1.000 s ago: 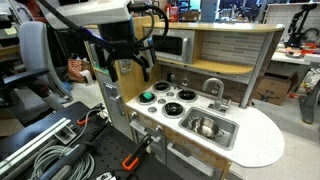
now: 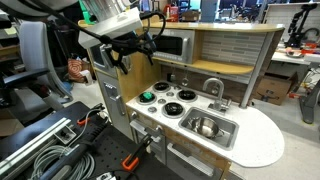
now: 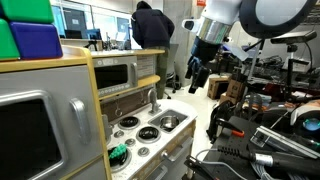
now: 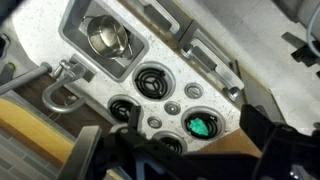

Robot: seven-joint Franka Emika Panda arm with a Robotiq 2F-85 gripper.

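My gripper hangs open high above the toy kitchen counter, with nothing between its fingers. A green item [image 4: 198,127] rests on one of the dark burners and shows between the spread fingers in the wrist view. In exterior view 1 the same green item [image 2: 147,97] sits at the left end of the stove, well below the gripper [image 2: 140,58]. A metal pot [image 4: 105,38] stands in the sink [image 2: 225,131]. From the other side, the gripper [image 3: 202,68] is clear of every object.
Behind the sink rises a faucet [image 2: 220,90]. A microwave [image 2: 170,44] and wooden shelf [image 2: 222,66] overhang the back of the counter. Bare white counter [image 2: 258,145] lies right of the sink. Cables [image 2: 60,158] and a dark stand fill the front left.
In exterior view 1 my gripper has tilted and turned, its fingers shifting slightly up and to the right. The green item and the pot have stayed in place.
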